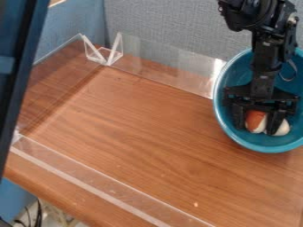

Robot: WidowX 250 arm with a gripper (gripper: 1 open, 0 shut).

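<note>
My black gripper [263, 113] hangs from the top right into a teal bowl [229, 134] at the right side of the wooden table. Low in the bowl, at the gripper's fingertips, lie an orange-red thing [253, 119] and a cream-white thing [282, 128], both partly hidden by the fingers. I cannot tell whether the fingers hold either of them.
The wooden tabletop [130, 146] is clear left of the bowl. Clear plastic edging [166, 64] runs along the back and front, with a clear plastic bracket [104, 54] at the back left. Something dark shows at the far left, cables below it.
</note>
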